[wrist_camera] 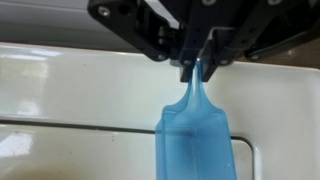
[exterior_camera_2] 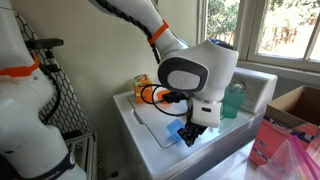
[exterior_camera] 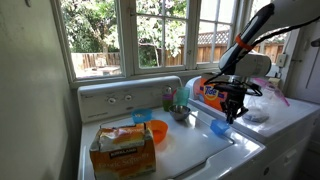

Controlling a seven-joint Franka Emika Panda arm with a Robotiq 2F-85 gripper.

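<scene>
A translucent blue scoop-like piece (wrist_camera: 195, 145) with a narrow neck fills the lower middle of the wrist view. My gripper is shut on that narrow end. The wide part extends away from the fingertips over the white machine top (wrist_camera: 85, 100). In exterior view 1 the blue piece (exterior_camera: 219, 127) is at the right side of the white top, just left of my gripper (exterior_camera: 231, 121). Exterior view 2 shows it too, as a blue patch (exterior_camera_2: 176, 130) beside the gripper (exterior_camera_2: 190, 137). Whether it touches the surface, I cannot tell.
An orange bowl (exterior_camera: 157, 130), a blue bowl (exterior_camera: 141, 115) and a metal bowl (exterior_camera: 180, 112) stand on the white top. A Kirkland bag (exterior_camera: 123, 152) is at its front left. Clear plastic (exterior_camera: 262, 108) lies at right. The middle of the top is free.
</scene>
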